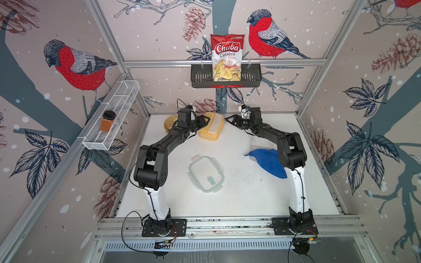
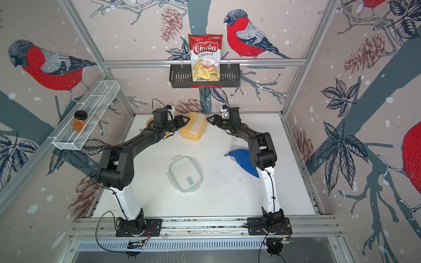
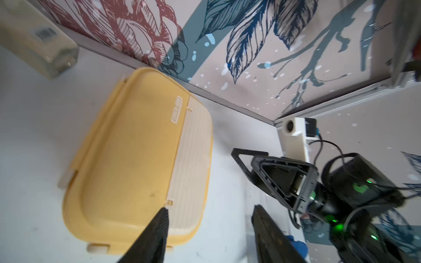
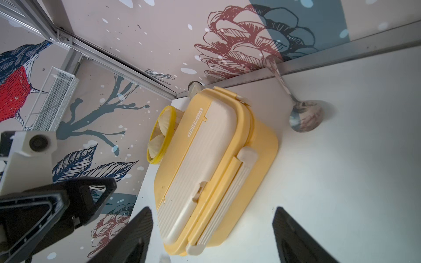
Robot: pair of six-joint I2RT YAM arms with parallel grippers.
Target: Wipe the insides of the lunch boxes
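Observation:
A closed yellow lunch box (image 4: 199, 157) with a pale lid panel stands near the back wall. My left gripper hangs at its left side, fingers apart and nothing between them. On the other side my right gripper is open and empty, a little off the box's right side. Nearer the front sits a clear rectangular glass container (image 1: 199, 171) with a small bluish patch inside. A blue cloth (image 1: 271, 163) lies on the right, partly under the right arm.
A yellow bowl (image 4: 164, 135) with pale round things sits left of the lunch box. A ladle (image 4: 305, 114) leans at the back wall. A chips bag (image 1: 228, 57) stands in the dark rack. The front middle of the table is free, with small specks on it.

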